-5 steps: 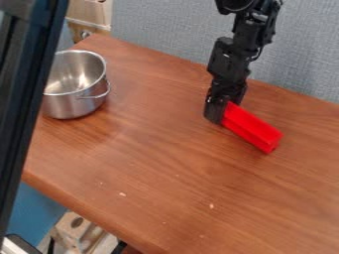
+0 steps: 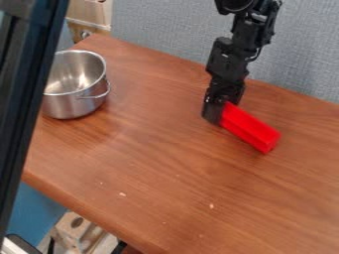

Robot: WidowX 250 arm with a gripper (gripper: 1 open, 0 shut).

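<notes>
A red rectangular block (image 2: 251,128) lies on the wooden table (image 2: 159,189), right of centre, angled toward the lower right. My black gripper (image 2: 220,107) is down at its upper-left end, shut on it, with the fingertips partly hidden against the block. A shiny steel pot (image 2: 75,90) with handles stands upright at the left of the table, apart from the block.
A grey textured wall (image 2: 166,30) runs behind the table. A dark frame (image 2: 27,99) cuts across the left edge of the view. The table's middle and front are clear. Wooden pieces and a blue surface show below the left edge.
</notes>
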